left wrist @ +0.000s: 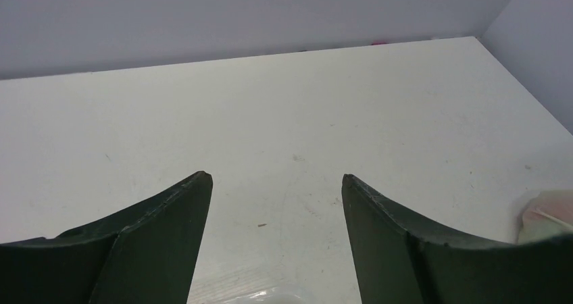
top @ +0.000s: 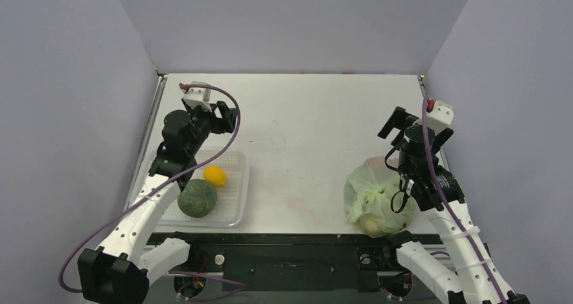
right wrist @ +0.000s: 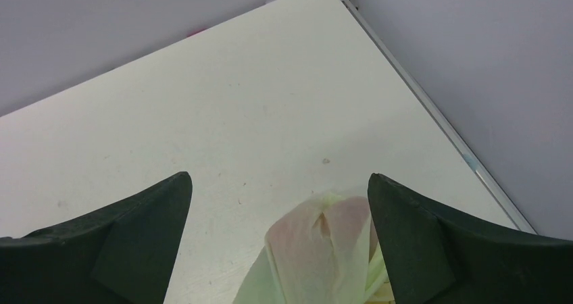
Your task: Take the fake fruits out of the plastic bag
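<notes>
A pale green, see-through plastic bag sits near the table's front edge on the right. Rounded shapes show through it, one pinkish and one pale yellow, but the film blurs them. In the right wrist view the bag appears low, partly behind a finger. My right gripper is open above and beyond the bag, nothing between its fingers. A yellow fruit and a large green netted melon lie in a clear plastic basket at left. My left gripper stands open over the table beyond this basket, also empty.
Bare white table stretches between the basket and the bag and on to the back. Grey walls close in the back and both sides. The left forearm covers part of the basket.
</notes>
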